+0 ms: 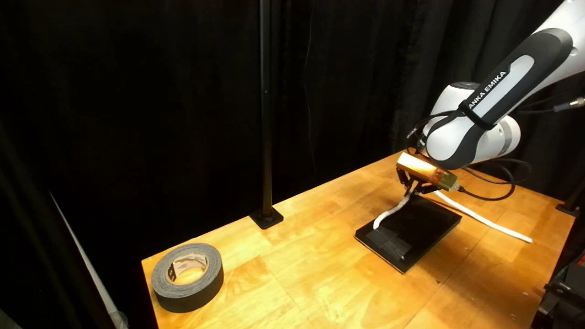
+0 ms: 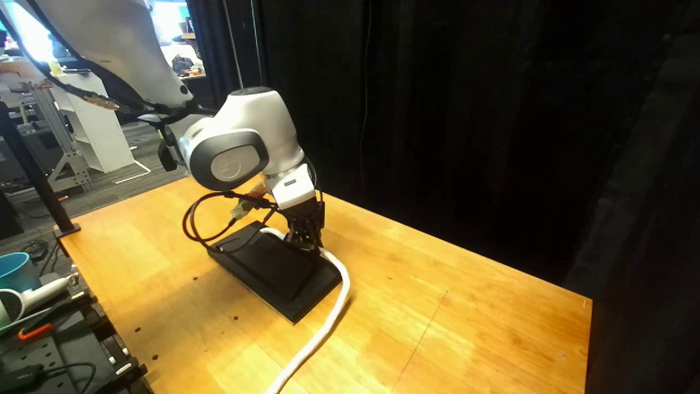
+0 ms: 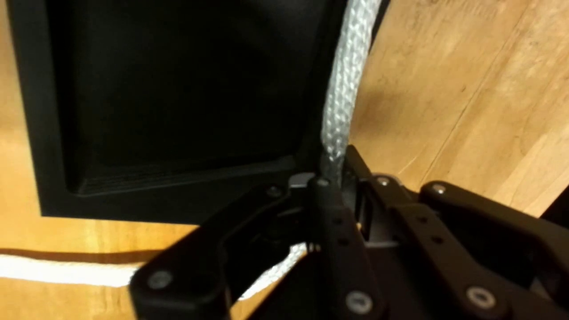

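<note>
A white braided rope (image 1: 482, 218) runs through my gripper (image 1: 414, 192), which is shut on it. In the wrist view the rope (image 3: 345, 80) comes up from between the fingers and follows one edge of a black shallow tray (image 3: 186, 90). From exterior view 1, one rope end reaches the near-left part of the black tray (image 1: 417, 230), where a dark patch lies. The other end trails right across the bare wood. My gripper (image 2: 305, 243) is low over the tray's far edge in exterior view 2, its fingertips partly hidden.
A roll of grey tape (image 1: 187, 277) rests at the table's left corner. The black pole base (image 1: 267, 217) stands on the back edge. Much of the wooden table (image 1: 307, 263) is clear. A loop of black cable (image 2: 197, 223) hangs from the arm.
</note>
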